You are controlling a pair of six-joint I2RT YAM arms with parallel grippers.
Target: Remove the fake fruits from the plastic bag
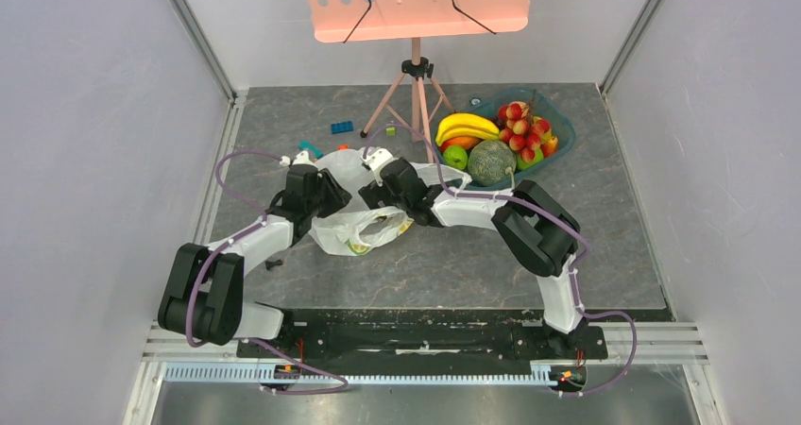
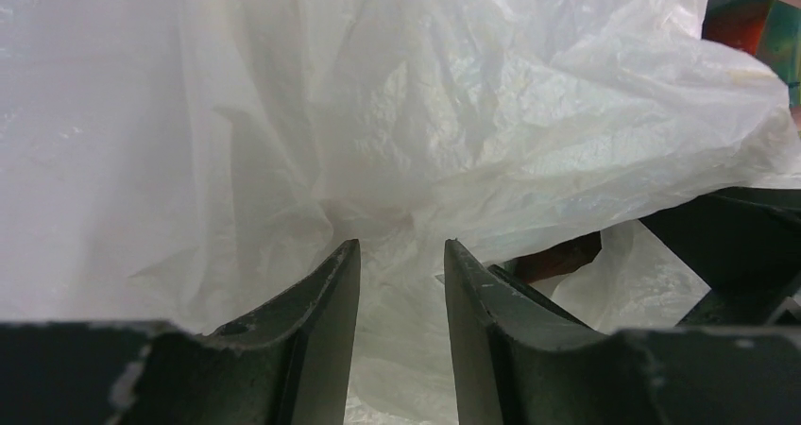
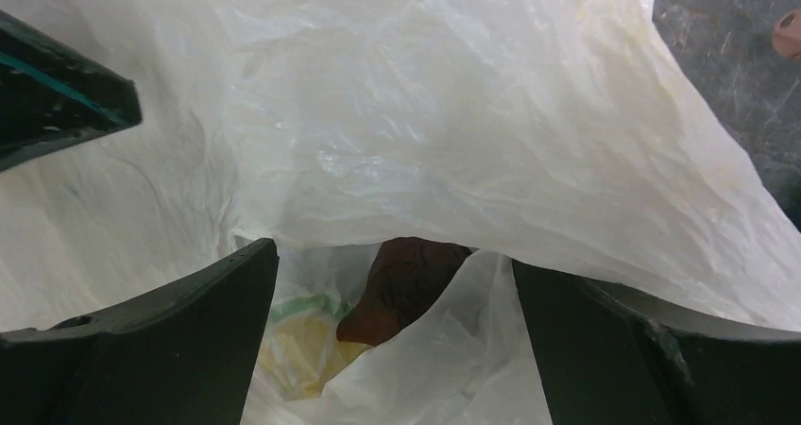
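The white plastic bag (image 1: pixel 338 233) lies crumpled on the table with an opening at its front. Inside, a dark reddish-brown item (image 3: pixel 401 288) shows between folds in the right wrist view; which fruit it is, I cannot tell. Part of it (image 2: pixel 564 258) also appears in the left wrist view. My left gripper is part open over the bag, its fingertips apart with only white film behind them. Facing it, my right gripper is part open too, fingers spread at the bag's opening, with the dark item beyond them. Film hides the remaining contents.
A teal basket (image 1: pixel 567 127) at the back right holds bananas (image 1: pixel 467 126), a green melon (image 1: pixel 491 163), red fruit and other pieces. Close behind the bag stands a pink tripod (image 1: pixel 422 104). A blue block (image 1: pixel 341 127) lies at the back left. Front right table is clear.
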